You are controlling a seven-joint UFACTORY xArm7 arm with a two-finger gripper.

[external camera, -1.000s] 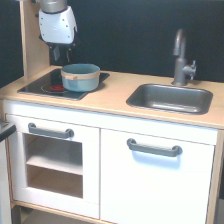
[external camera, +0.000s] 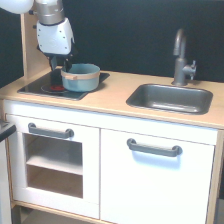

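Observation:
A blue-grey pot (external camera: pixel 82 79) sits on the black cooktop (external camera: pixel 45 88) at the left of the toy kitchen's counter. Directly over the pot's left side is my white gripper (external camera: pixel 60 65), pointing down. Its dark fingers look spread apart, with the tips low, close to the pot's left rim. The frame is too small to tell whether they touch the pot, and I cannot make out anything held between them.
A metal sink (external camera: pixel 170 97) with a dark faucet (external camera: pixel 180 58) is set into the right of the counter. Bare wooden counter (external camera: pixel 117 88) lies between pot and sink. Below are a left door (external camera: pixel 87 165) with an open window and a plain white right door (external camera: pixel 150 185).
My gripper has come down and slightly left, from above the pot to beside its left rim. The pot stands where it was.

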